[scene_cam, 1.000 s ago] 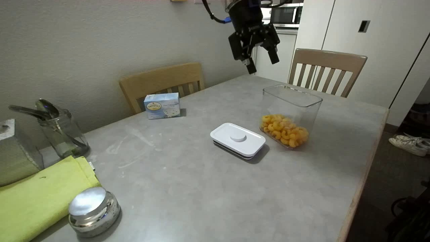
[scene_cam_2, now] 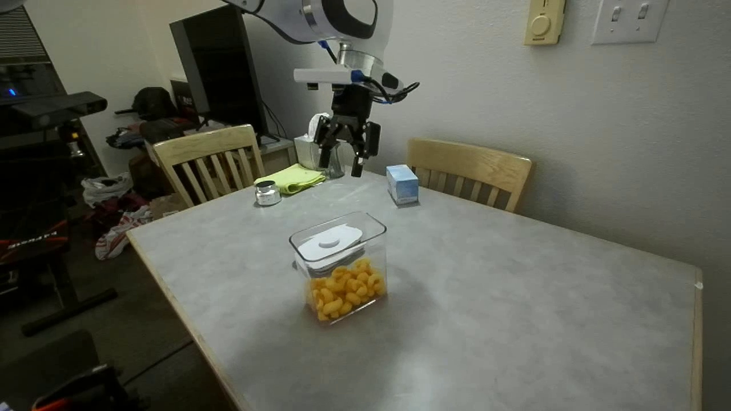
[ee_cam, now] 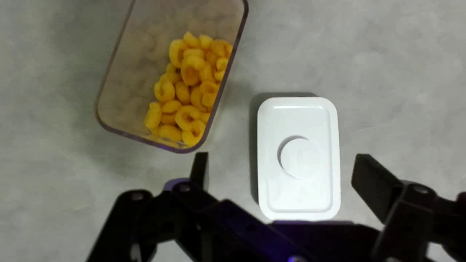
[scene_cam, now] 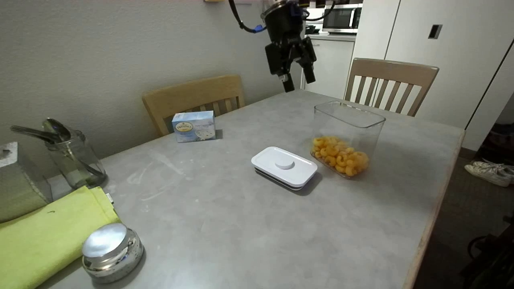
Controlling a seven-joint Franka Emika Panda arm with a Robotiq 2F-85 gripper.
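Observation:
My gripper (scene_cam: 299,86) hangs in the air above the table, open, with nothing between its fingers. In the wrist view a white rectangular lid (ee_cam: 301,196) with a round knob lies flat on the table, below and ahead of the gap between the fingers. Beside it stands a clear, lidless container (ee_cam: 126,87), partly filled with yellow-orange pasta pieces (ee_cam: 188,96). Lid and container stand apart, with a narrow strip of table between them. In exterior view 2 the lid (scene_cam_2: 332,241) shows through and behind the container's clear walls.
A blue tea box (scene_cam: 194,127) sits near the wall-side edge. At the left are a glass jar (scene_cam: 77,163) with utensils, a yellow-green cloth (scene_cam: 58,231) and a silver-topped jar (scene_cam: 113,253). Chairs stand at the table's edges. Much of the grey tabletop (scene_cam: 270,241) is bare.
In exterior view 1 my gripper has moved left and slightly lower, and hangs more upright. It stays open. The lid, container and tea box have not moved.

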